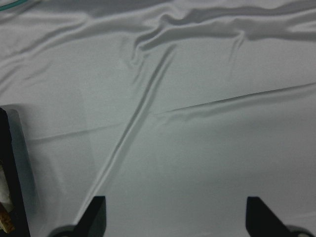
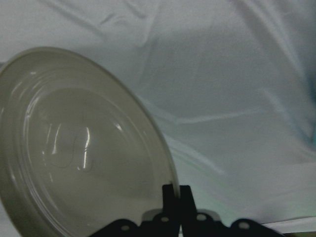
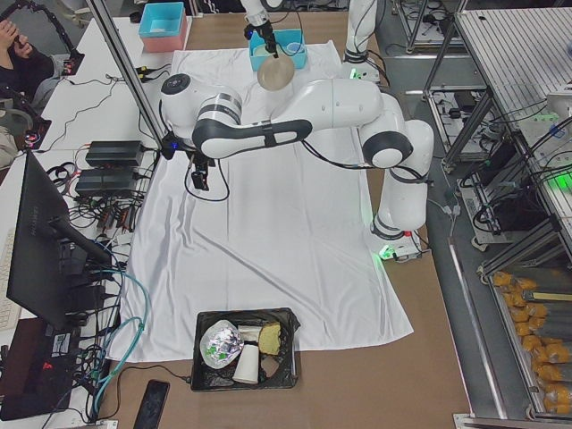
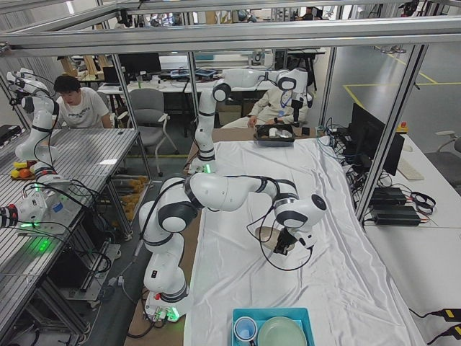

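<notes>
A beige plate (image 3: 274,73) hangs over the cloth near the blue bin (image 4: 302,314), which holds a green plate and a cup in the right-side view. My right gripper is shut on the plate's rim; the plate fills the left of the right wrist view. My left gripper hovers over bare white cloth, open with nothing between its fingers. A black tray (image 3: 201,371) at the cloth's other end holds a foil-covered item, a white cup and a yellow sponge-like piece.
The middle of the white cloth (image 3: 286,250) is clear. A monitor (image 3: 36,241), cables and power boxes line one side; metal frames and a grated bench (image 3: 514,71) stand on the other. A phone (image 3: 152,402) lies beside the tray.
</notes>
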